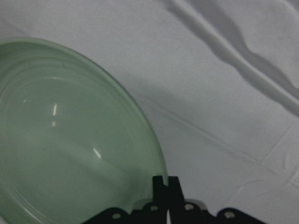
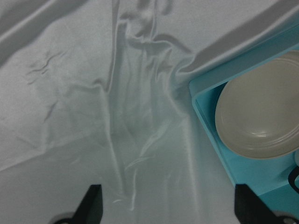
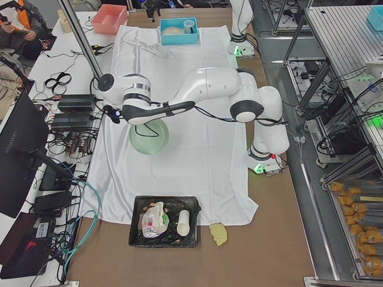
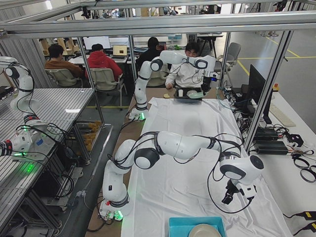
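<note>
A green plate (image 3: pixel 149 137) (image 4: pixel 196 94) (image 1: pixel 70 130) is held above the white cloth by my left gripper, which is shut on its rim at the lower right of the left wrist view. The left arm partly hides the plate in the camera left view. My right gripper (image 4: pixel 229 195) stands open over the cloth beside a blue bin (image 4: pixel 175 227) (image 2: pixel 210 135), with nothing between its fingers. In the bin lie a beige plate (image 2: pixel 257 107) and a light cup (image 3: pixel 188 27).
A black tray (image 3: pixel 134 227) with packaging and a white cylinder stands at the near end, a yellow sponge (image 3: pixel 218 234) beside it. A pink bin (image 3: pixel 109 21) stands on the side table among cables and electronics. The middle of the cloth is largely clear.
</note>
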